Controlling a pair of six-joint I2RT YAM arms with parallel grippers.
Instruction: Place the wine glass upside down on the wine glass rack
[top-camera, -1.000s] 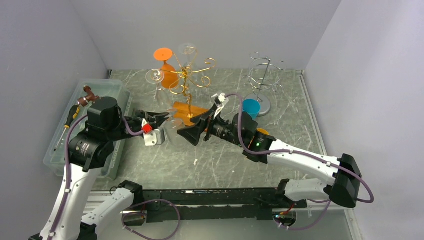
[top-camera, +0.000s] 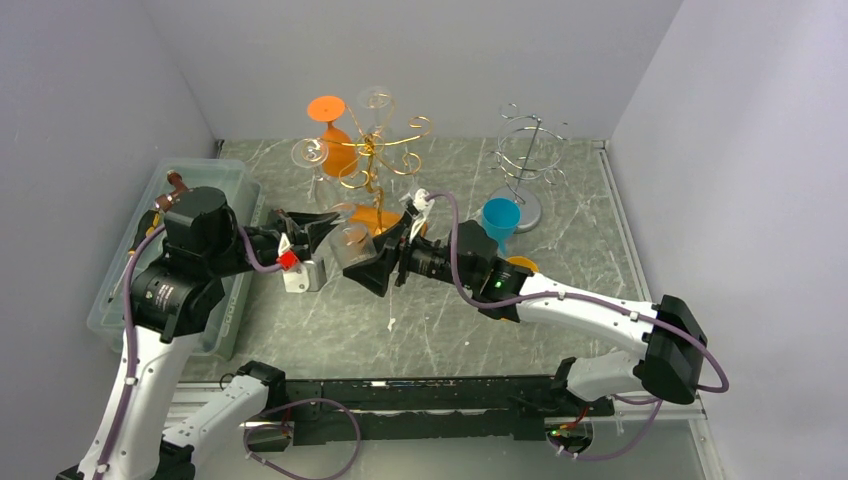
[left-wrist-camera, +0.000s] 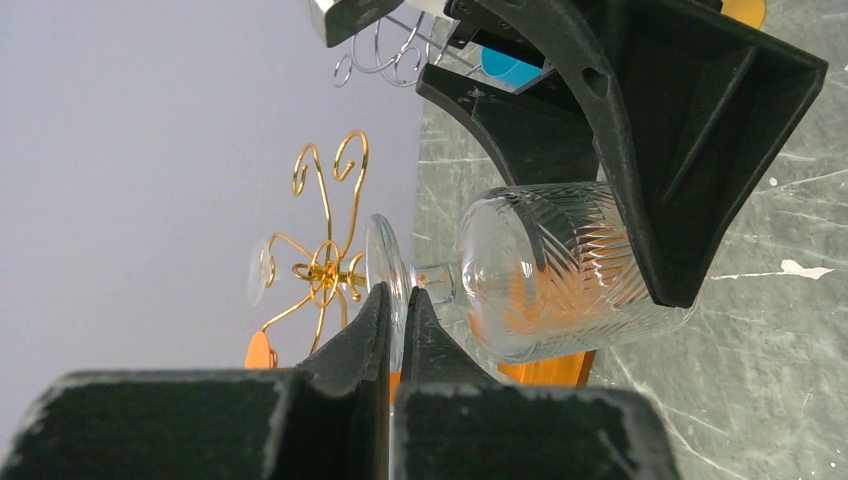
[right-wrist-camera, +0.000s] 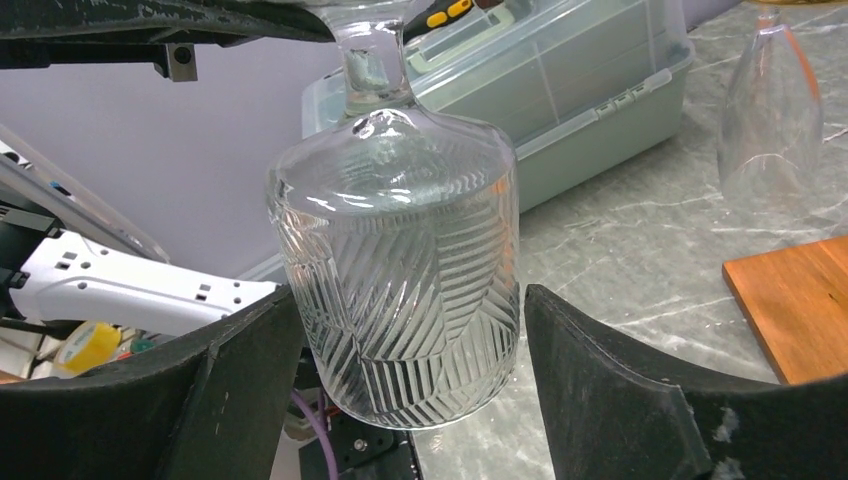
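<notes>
A clear ribbed wine glass hangs upside down, its stem above and its bowl below in the right wrist view. My left gripper is shut on the glass's foot. Around the bowl stands my right gripper, part open, one finger (right-wrist-camera: 250, 340) close against the left side and the other just off the right side; contact is hard to tell. The gold rack (top-camera: 370, 146) with curled arms rises behind both grippers on a wooden base (top-camera: 372, 217). From it hang an orange glass (top-camera: 340, 155) and clear glasses, one at the left (top-camera: 310, 153).
A silver rack (top-camera: 528, 160) and a blue cup (top-camera: 501, 214) stand at the right. Something yellow (top-camera: 523, 263) is partly covered by my right arm. A lidded plastic bin (top-camera: 222, 310) with tools lies at the left. The front middle of the table is clear.
My right gripper has moved left, bringing its fingers around the bowl. My left gripper has shifted slightly left with the glass, and the racks have stayed put.
</notes>
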